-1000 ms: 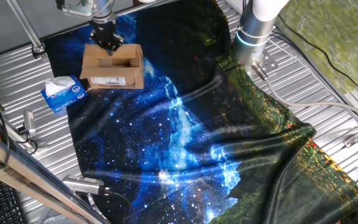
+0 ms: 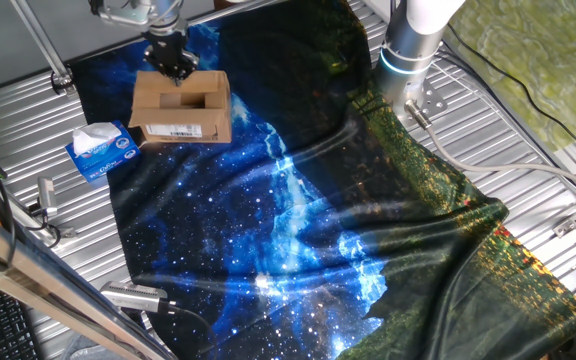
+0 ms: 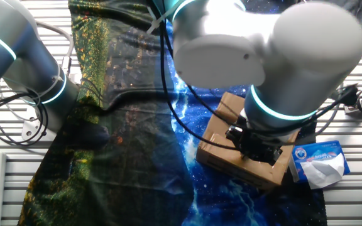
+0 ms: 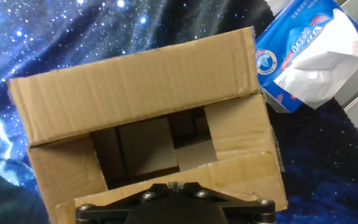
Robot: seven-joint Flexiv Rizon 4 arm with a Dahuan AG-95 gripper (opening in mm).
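An open cardboard box stands on the dark, star-printed cloth, its white label facing the front in exterior view 1. Over the box's far side hangs my gripper. From the wrist, the gripper shows at the bottom, its fingertips drawn together in front of the near flap. Whether any cardboard is between them cannot be made out. The box's opening shows a dark inside with folded cardboard; its floor is partly hidden. In exterior view 2 the arm covers part of the box.
A blue tissue pack with a white tissue sticking out stands close beside the box. A grey adapter with a cable lies at the cloth's front left. The middle of the rumpled cloth is free. The base of my own arm stands at the back.
My gripper's dark fingers look as close together as about a second ago, above the same side of the box. The box and the tissue pack appear unmoved.
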